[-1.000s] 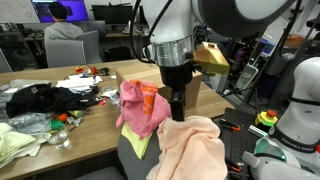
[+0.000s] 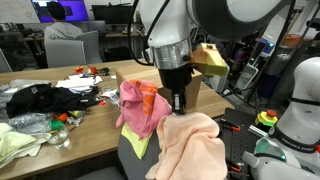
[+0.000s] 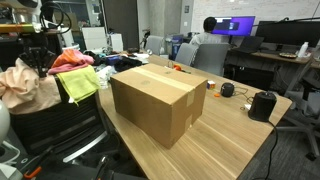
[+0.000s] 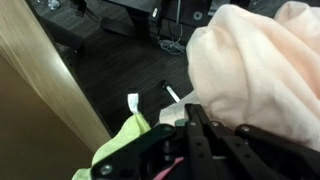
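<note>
Peach cloth (image 2: 190, 145) hangs beside the chairs, its upper part right by my gripper (image 2: 178, 104). In the wrist view, the peach cloth (image 4: 245, 65) fills the right side in soft folds and reaches the gripper. The gripper's fingers are close together and shut, touching or nearly touching the cloth; whether a fold is pinched between them is hidden. A pink cloth (image 2: 140, 108) with an orange part lies to the left, above a yellow-green cloth (image 2: 134, 140). The yellow-green cloth (image 3: 78, 84) also hangs in exterior view 2.
A closed cardboard box (image 3: 160, 100) stands on the wooden table (image 3: 215, 140). Dark clothes (image 2: 45, 100) and plastic bags (image 2: 30, 124) clutter the table's other part. A dark chair (image 3: 65, 130) stands under the cloths. Black devices stand beyond the box.
My gripper has shifted very slightly, and the top of the peach cloth by it looks a little higher. The other cloths have not visibly moved.
</note>
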